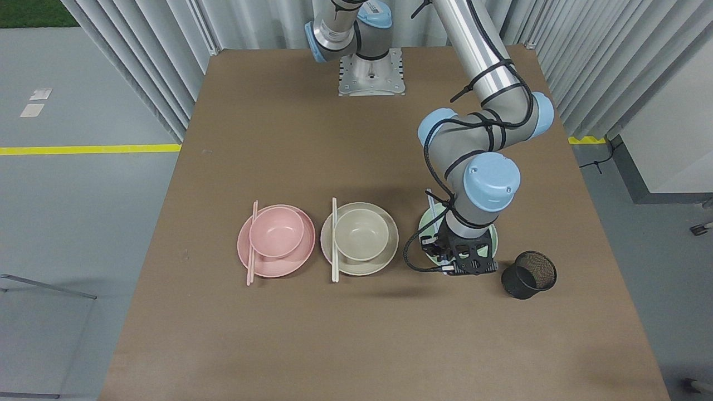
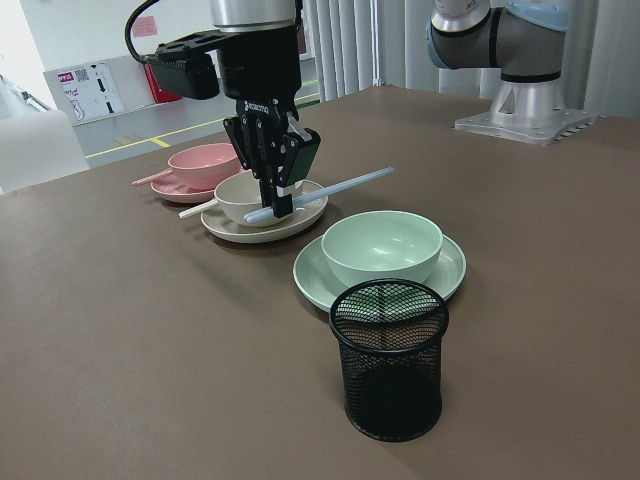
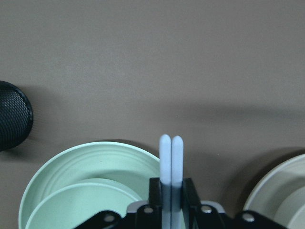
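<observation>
My gripper (image 2: 280,200) is shut on a pair of light blue chopsticks (image 3: 170,162), held above the table beside a mint bowl (image 2: 382,240) on a mint plate (image 2: 310,280). In the wrist view the chopsticks stand parallel between my fingers, and the mint plate lies below at the lower left. A cream bowl (image 1: 361,230) on a cream plate (image 1: 364,267) with cream chopsticks (image 1: 335,254) is to the left in the front view, then a pink bowl (image 1: 276,230) on a pink plate (image 1: 287,266) with pink chopsticks (image 1: 250,266).
A black mesh cup (image 2: 390,400) stands near the mint plate, at the right in the front view. My own arm's base (image 1: 351,83) sits at the back. The front part of the table (image 1: 374,347) is clear.
</observation>
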